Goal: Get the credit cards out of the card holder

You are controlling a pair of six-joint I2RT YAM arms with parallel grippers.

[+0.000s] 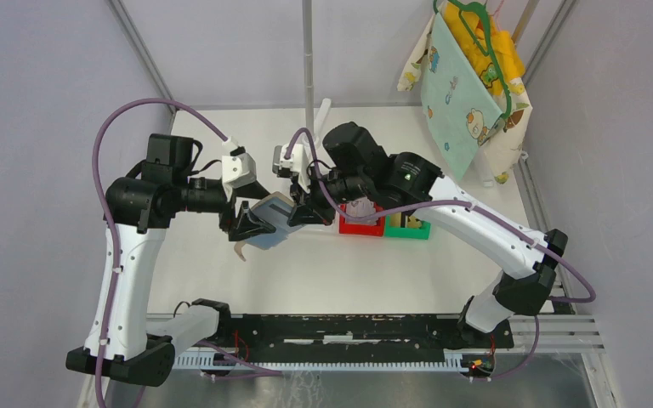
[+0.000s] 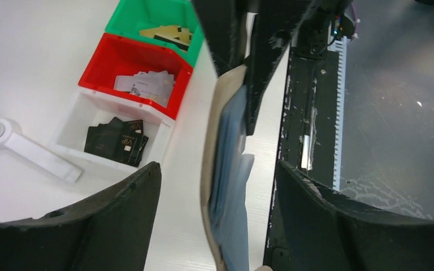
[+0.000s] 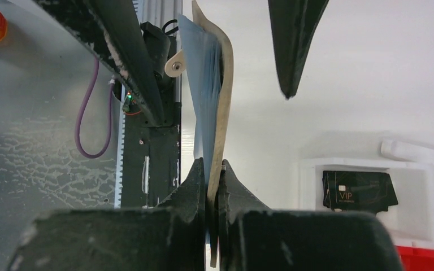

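Observation:
The card holder point(image 1: 265, 225), with a tan cover and pale blue translucent sleeves, is held edge-on between the arms. My right gripper is shut on it; in the left wrist view those fingers grip its far end point(image 2: 226, 135). My left gripper is part open, its fingers on either side of the holder's near end, with gaps showing. In the top view it is at the holder's left point(image 1: 247, 223). Whether cards are inside the sleeves, I cannot tell.
Below stand a white bin point(image 2: 70, 130) of black cards, a red bin point(image 2: 96, 68) and a green bin point(image 2: 124, 17), both with cards. A white post base point(image 2: 39, 155) is behind; a fabric organiser point(image 1: 459, 102) hangs back right.

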